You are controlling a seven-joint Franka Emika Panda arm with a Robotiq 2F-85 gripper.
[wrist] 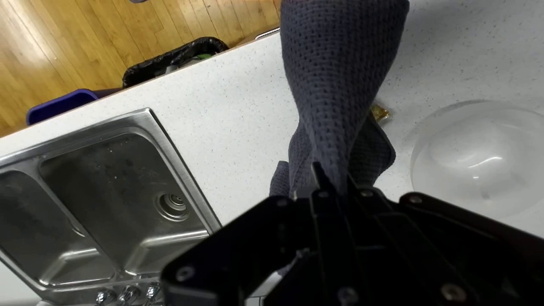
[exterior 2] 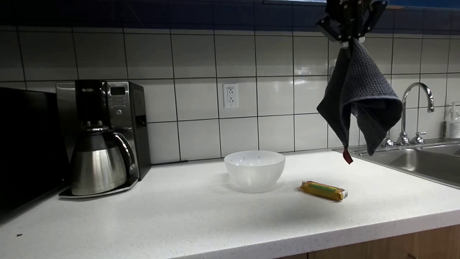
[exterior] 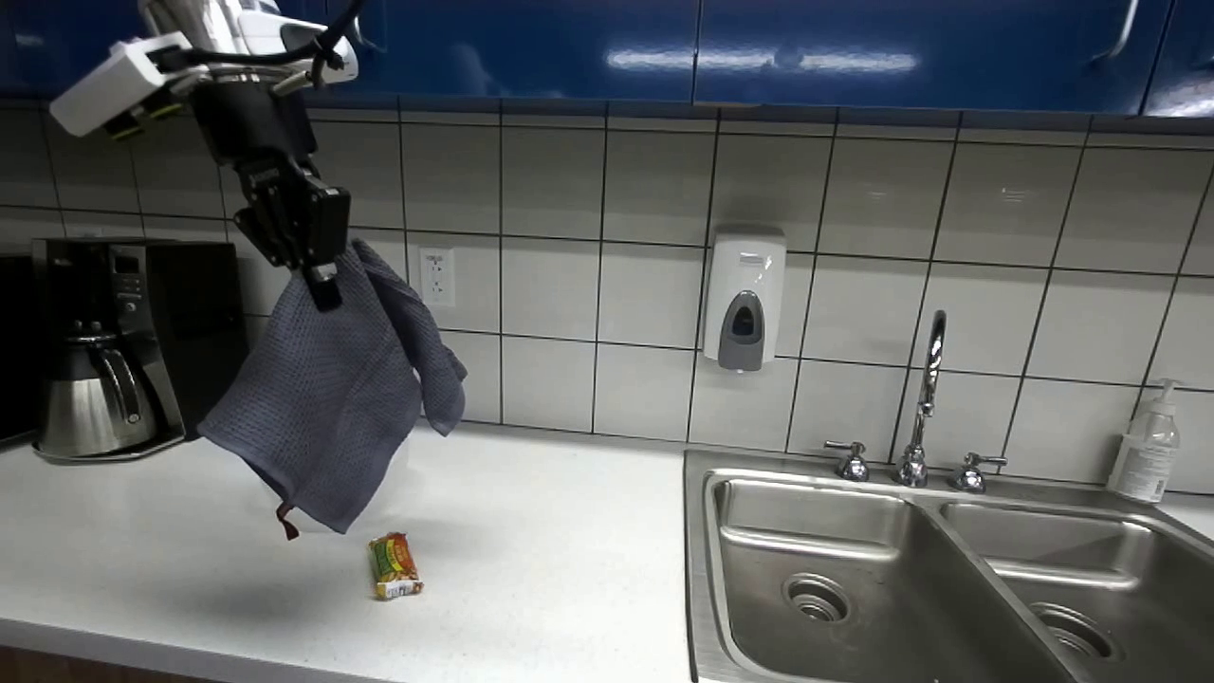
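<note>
A dark grey woven cloth [exterior: 330, 381] hangs in the air above the counter, pinched near its upper end by my gripper [exterior: 321, 285]. In exterior view 2 the gripper [exterior 2: 352, 42] is shut on the cloth [exterior 2: 366, 86], whose lower corners dangle free, one with a small red tag [exterior 2: 347, 156]. The wrist view has the cloth [wrist: 341, 66] rising from between the fingertips and covering much of the counter behind it. A yellow wrapped snack [exterior 2: 323, 190] lies on the counter, apart from the cloth; in the wrist view it is mostly hidden.
A translucent white bowl [exterior 2: 254, 170] stands on the counter beside the snack, largely hidden by the cloth in exterior view 1. The coffee maker [exterior 2: 138, 125] is at the left, the double sink [exterior: 819, 478] at the right. Bare counter [exterior: 558, 546] lies between snack and sink.
</note>
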